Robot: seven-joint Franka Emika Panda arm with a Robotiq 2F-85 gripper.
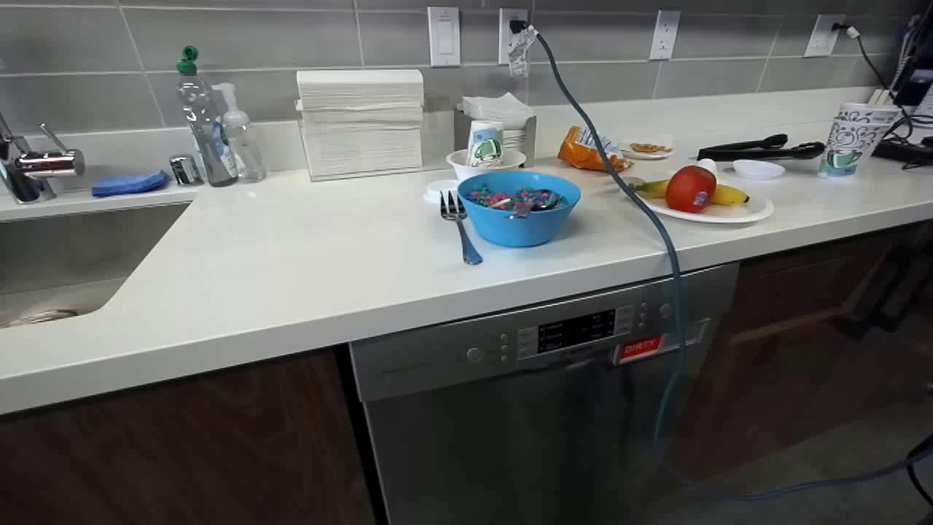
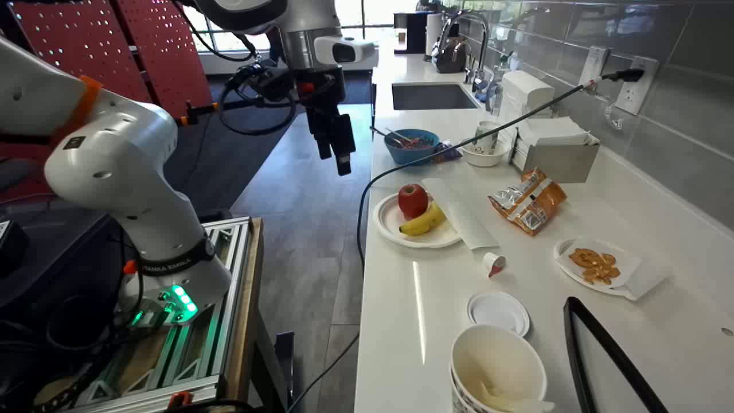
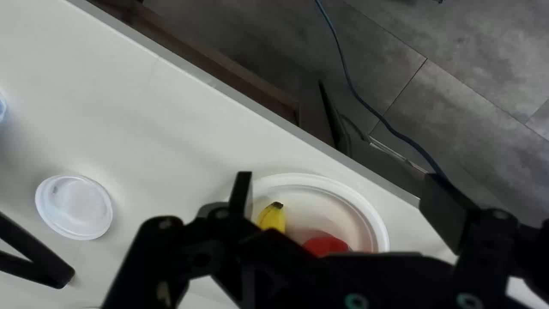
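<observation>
With its fingers wide apart, my gripper is open and empty in the wrist view. In exterior view 2 the gripper (image 2: 338, 159) hangs over the floor, left of the counter's front edge. A white plate (image 2: 382, 217) on the counter carries a red apple (image 2: 413, 201) and a yellow banana (image 2: 424, 220). The wrist view has the plate (image 3: 368, 213) below and between the fingers, the banana (image 3: 272, 218) and apple (image 3: 326, 245) partly covered by the gripper body. Further along sits a blue bowl (image 1: 517, 226) of colourful wrapped pieces, a fork (image 1: 463, 229) beside it.
A cable (image 2: 475, 141) stretches from the wall outlet across the counter and down its front. Also here are an orange snack bag (image 2: 531, 202), a plate of pretzels (image 2: 565, 267), paper cups (image 2: 496, 358), a white lid (image 2: 499, 312) and black tongs (image 2: 605, 344). Counter by the sink holds soap bottles and a blue sponge.
</observation>
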